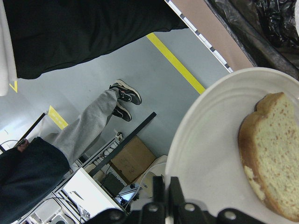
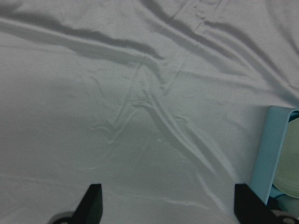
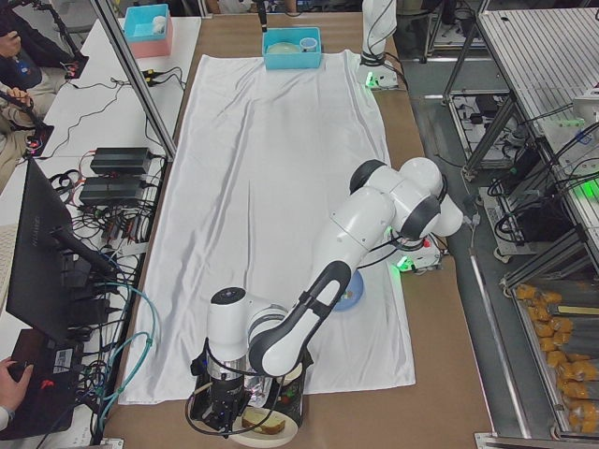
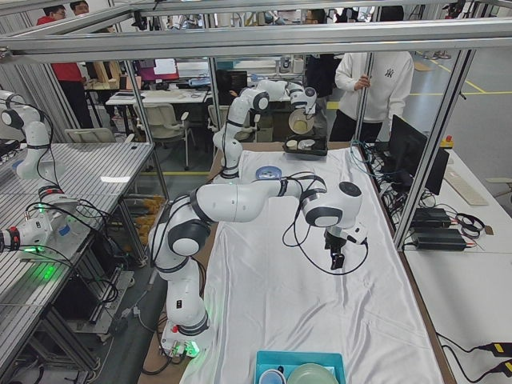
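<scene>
My left gripper is shut on the rim of a cream plate (image 1: 205, 154), which carries a slice of bread (image 1: 270, 154). In the camera left view the plate sits low at the bottom edge, over a black tray (image 4: 316, 150) seen at the table's far end in the camera right view. My right gripper stands open above bare white cloth (image 2: 140, 93), nothing between its fingers.
A blue bin (image 4: 264, 360) with dishes is at the right arm's end of the table. A blue plate (image 4: 268, 171) lies near the tray. The middle cloth is clear; a monitor (image 4: 406, 156) stands beside the table.
</scene>
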